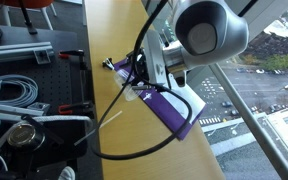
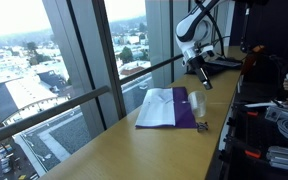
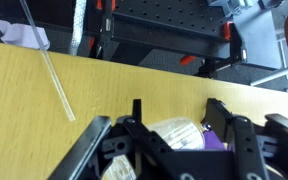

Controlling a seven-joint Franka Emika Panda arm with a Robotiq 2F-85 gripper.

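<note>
My gripper stands open over the table, its two dark fingers apart. A clear, rounded plastic container (image 3: pixel 179 132) shows below and between them in the wrist view, partly hidden by the gripper. Nothing visibly is held. In exterior view 2 the same translucent container (image 2: pixel 197 102) rests at the edge of a purple-and-white sheet or folder (image 2: pixel 164 108), and the gripper (image 2: pixel 206 84) hangs just above it. From exterior view 1, the arm and its cable cover much of the container; the purple part (image 1: pixel 170 108) shows beside it.
A thin pale stick (image 3: pixel 49 65) lies on the wooden table (image 3: pixel 84 145). Near the table's edge sits a small dark object (image 2: pixel 201 127). A black perforated cart or shelf (image 3: pixel 174 20) adjoins that edge, and windows line the opposite side. Much of the tabletop is bare.
</note>
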